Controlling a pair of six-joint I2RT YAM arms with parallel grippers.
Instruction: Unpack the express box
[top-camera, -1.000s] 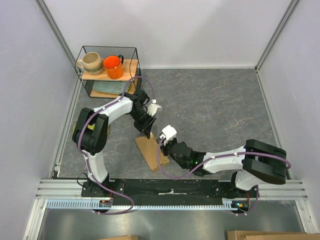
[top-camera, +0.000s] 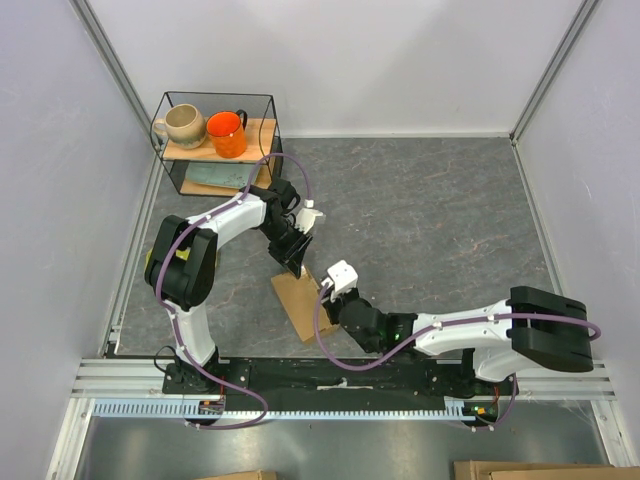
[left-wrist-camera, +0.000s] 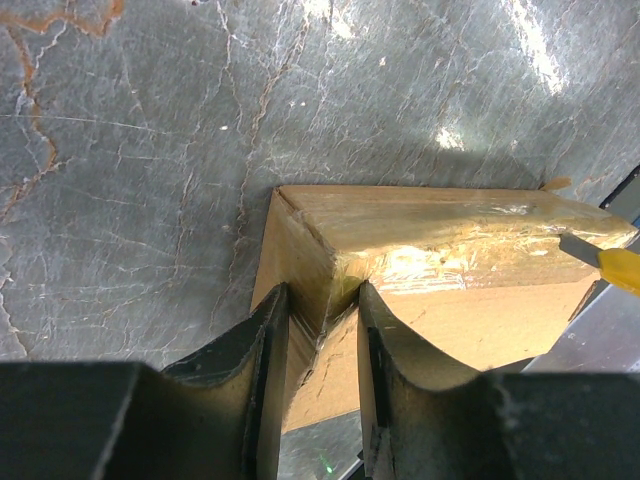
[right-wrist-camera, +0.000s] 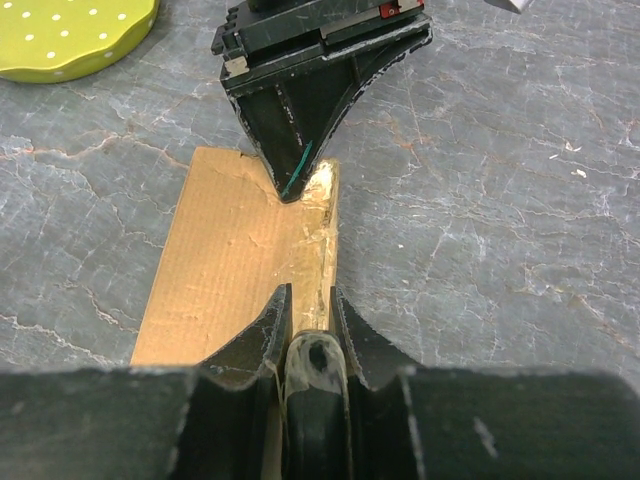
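Observation:
A brown cardboard box (top-camera: 300, 305) with clear tape along one edge lies on the grey floor. My left gripper is shut on its far corner, one finger on either side of the taped edge. In the left wrist view, a cutter with a yellow handle (left-wrist-camera: 622, 268) rests its dark blade tip on the tape near the other end. My right gripper is shut on this cutter, whose dark rounded end shows between the fingers; its blade is hidden in the right wrist view. The box flaps look closed.
A wire rack (top-camera: 220, 152) holding a beige mug (top-camera: 184, 126) and an orange mug (top-camera: 227, 135) stands at the back left. Left of the box is a yellow-green dotted object (right-wrist-camera: 72, 35). Floor on the right is clear. Cartons (top-camera: 530, 471) show at the bottom edge.
My right gripper has shifted toward the near end of the box and slightly right, along the taped edge. The left arm and the box have stayed where they were.

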